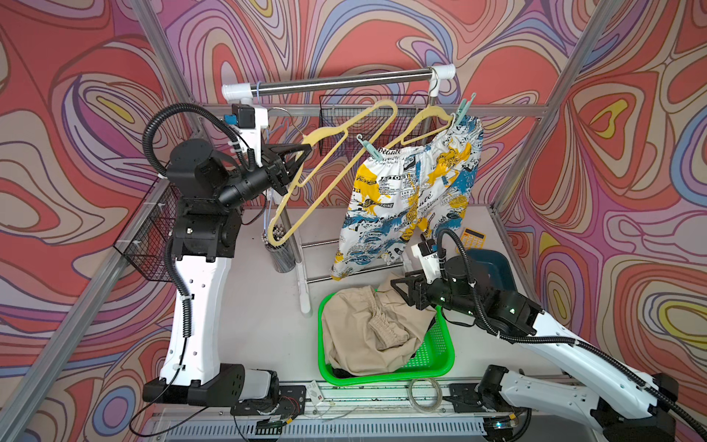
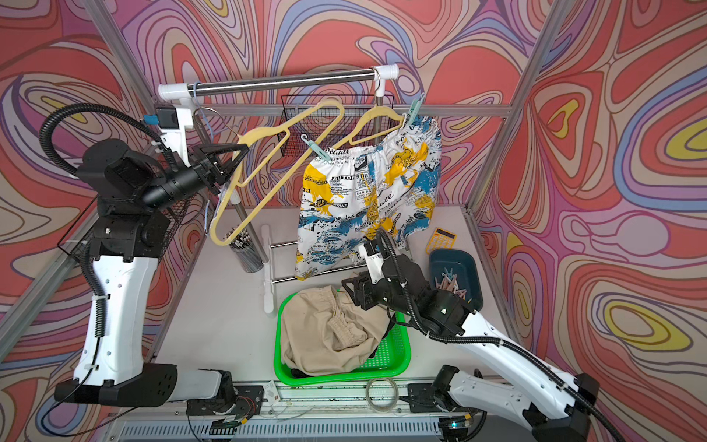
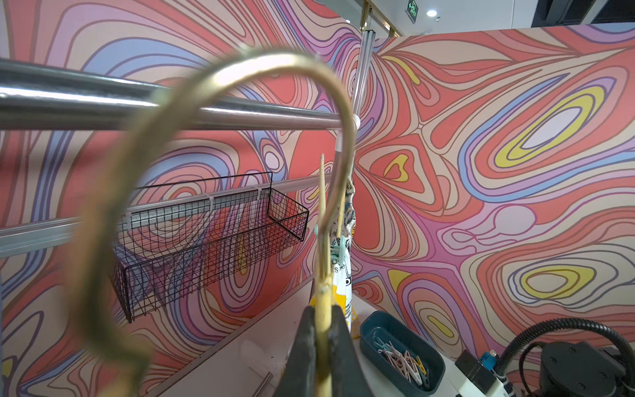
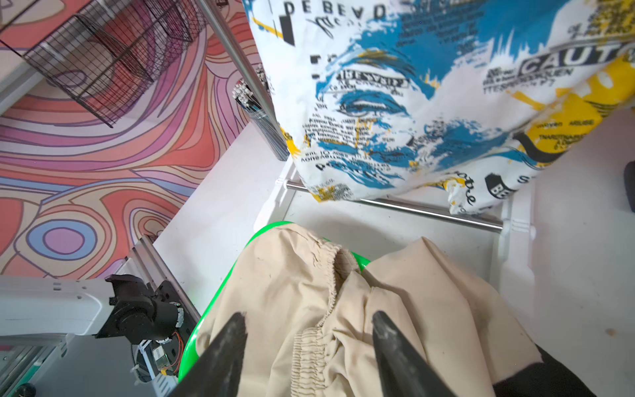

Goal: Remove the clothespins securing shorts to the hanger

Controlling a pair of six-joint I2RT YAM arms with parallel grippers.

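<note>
Patterned shorts (image 1: 416, 191) in white, blue and yellow hang from a yellow hanger (image 1: 428, 116) at the right end of the rail. One pale teal clothespin (image 1: 370, 148) grips the waistband's left side, another clothespin (image 1: 464, 109) its right side. A bare yellow hanger (image 1: 333, 185) is held near its neck, with my left gripper (image 1: 304, 156) shut on it; the left wrist view shows the hanger's edge between the fingers. Lower down, my right gripper is part open and empty, over beige cloth and below the shorts.
Beige shorts (image 1: 375, 324) lie in a green basket (image 1: 446, 353). A dark teal tray (image 2: 439, 254) with clothespins sits at the right. The metal rail (image 1: 346, 81) spans the back, and a wire basket (image 3: 218, 231) hangs behind it.
</note>
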